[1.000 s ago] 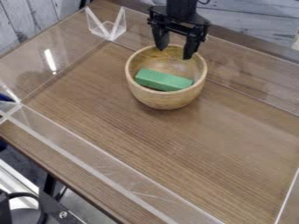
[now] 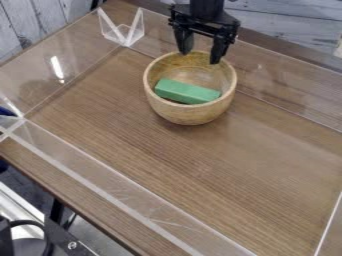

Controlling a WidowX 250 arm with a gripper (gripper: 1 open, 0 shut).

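My black gripper (image 2: 203,38) is at the top centre, pointing down just over the back rim of a round wooden bowl (image 2: 190,113). It stands open, and I see nothing between its fingers. A green rectangular block (image 2: 186,91) lies in the front part of the bowl, apart from the gripper.
The bowl stands on a wide wooden table (image 2: 171,180), mostly clear in front and to the right. A clear angular object (image 2: 122,28) is at the back left. Dark cables and equipment lie at the lower left edge.
The gripper has shifted a little over the back rim of the bowl. The bowl and green block look unchanged.
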